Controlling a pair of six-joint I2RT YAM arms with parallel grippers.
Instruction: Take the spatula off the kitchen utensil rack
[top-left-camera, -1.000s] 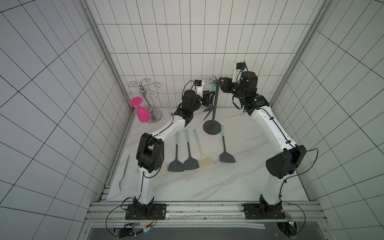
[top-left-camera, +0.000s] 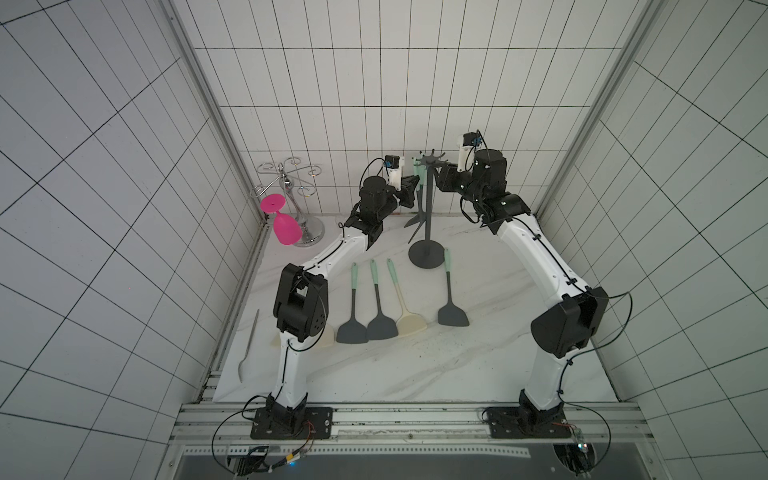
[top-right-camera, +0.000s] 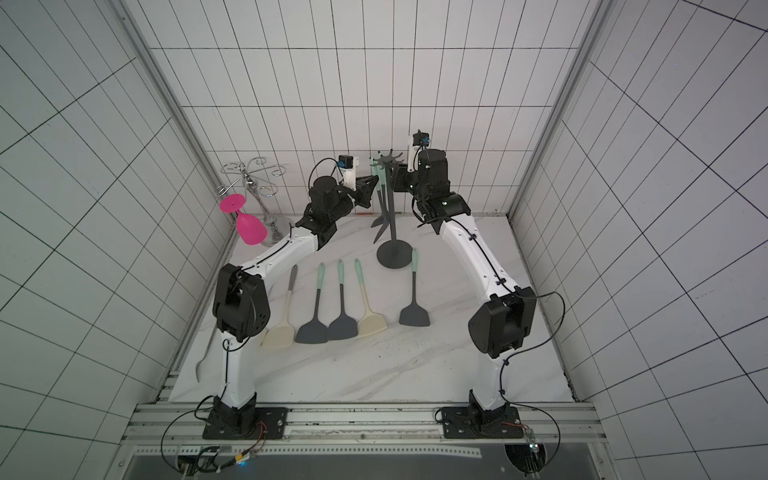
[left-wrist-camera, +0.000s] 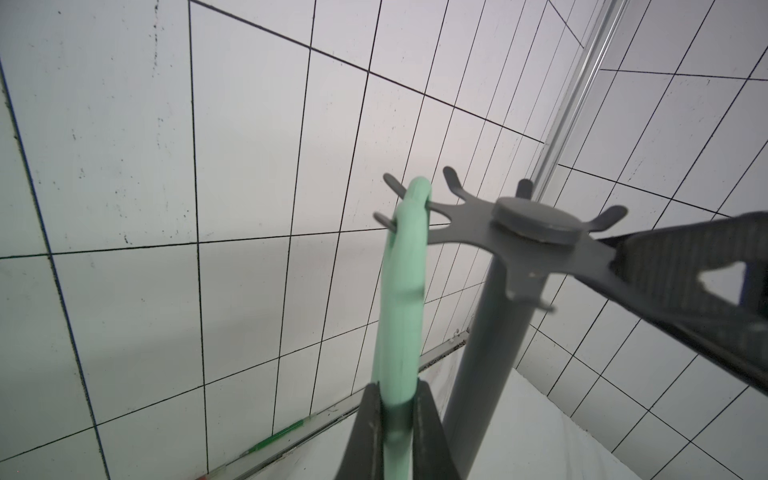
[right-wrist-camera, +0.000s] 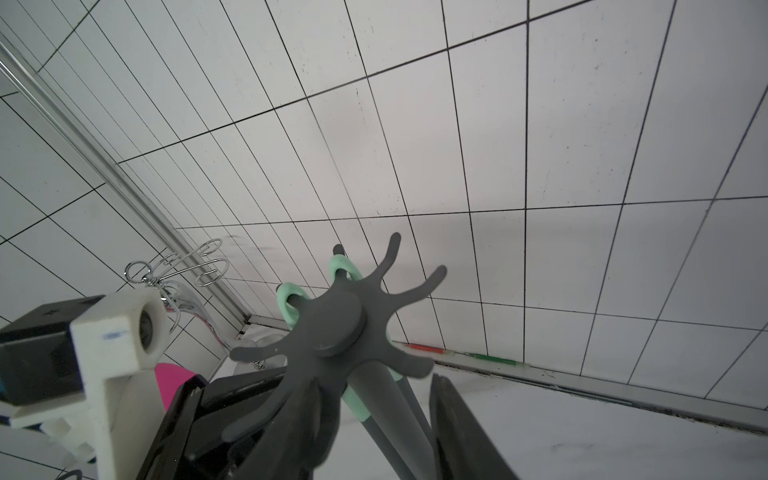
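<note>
Two spatulas with mint-green handles (right-wrist-camera: 289, 302) hang by their looped ends from hooks of the grey utensil rack (right-wrist-camera: 340, 320). My left gripper is shut on one green spatula handle (left-wrist-camera: 404, 272), its fingers close on either side. At the top, that handle's loop is still around a rack hook. On the other side of the pole, my right gripper is part open. Its fingers (right-wrist-camera: 460, 432) straddle the view of the pole below the rack head, and one rack arm reaches toward its left finger. Contact there cannot be told.
Several spatulas (top-left-camera: 382, 326) lie on the white table in front of the rack base (top-left-camera: 425, 254). A metal stand with a pink goblet (top-left-camera: 286, 228) is at the left. The tiled wall is close behind; the table's right side is clear.
The rack has straightened and shifted slightly right at its base. My left gripper has moved slightly left and up with the handle. My right gripper has lowered and shifted off the rack head.
</note>
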